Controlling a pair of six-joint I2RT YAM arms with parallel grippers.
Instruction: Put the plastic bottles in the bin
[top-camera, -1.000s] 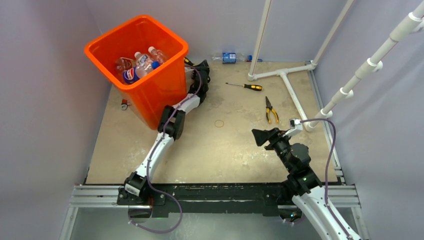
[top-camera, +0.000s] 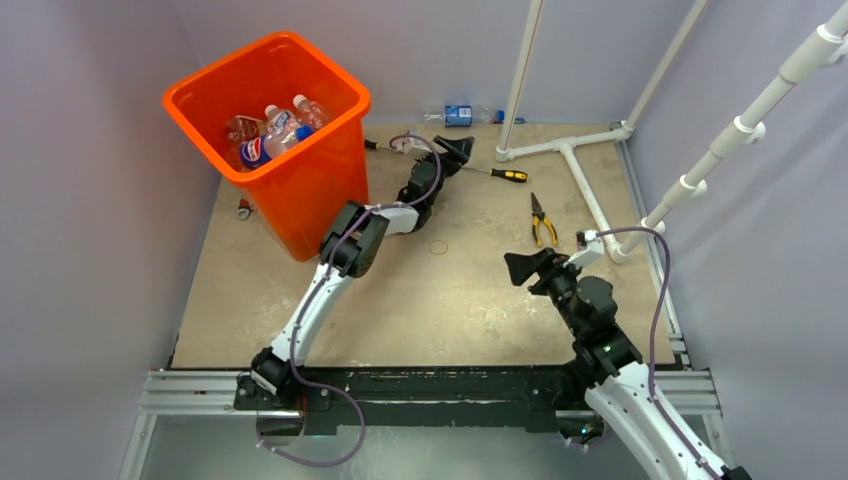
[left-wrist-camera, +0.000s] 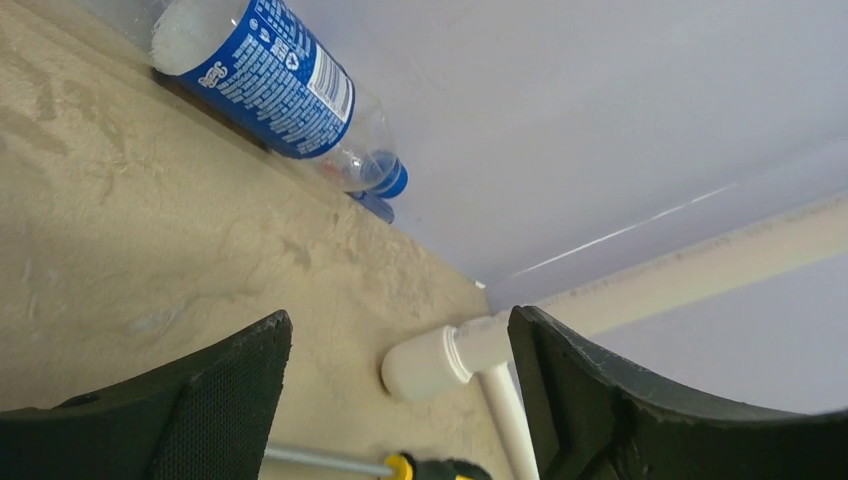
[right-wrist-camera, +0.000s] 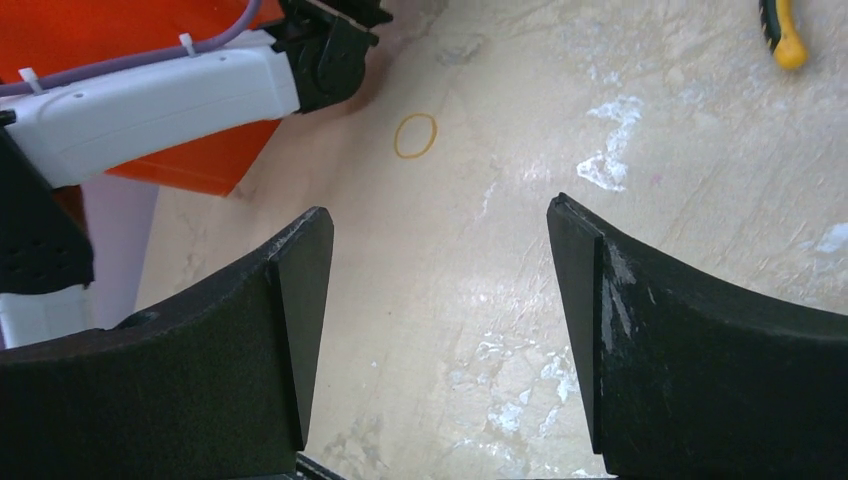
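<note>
A clear plastic bottle with a blue label (top-camera: 459, 116) lies on its side along the back wall; the left wrist view shows the same bottle (left-wrist-camera: 290, 90) at upper left, its blue cap pointing toward the white pipe. My left gripper (top-camera: 470, 150) is just in front of it, apart from it, with its fingers (left-wrist-camera: 225, 400) spread and nothing between them. The orange bin (top-camera: 310, 190) stands at the left, several bottles (top-camera: 283, 128) inside. Over the middle right of the table, my right gripper is open and empty.
A yellow-black screwdriver (top-camera: 509, 175) lies close to my left gripper, and pliers (top-camera: 543, 221) lie right of centre. White pipes (top-camera: 535, 150) stand at the back right. A thin yellow ring (top-camera: 438, 247) lies mid-table, where the surface is mostly bare.
My left gripper has moved right, away from the bin's side, to in front of the blue-labelled bottle. The bin has shifted very slightly left. The right arm has hardly moved.
</note>
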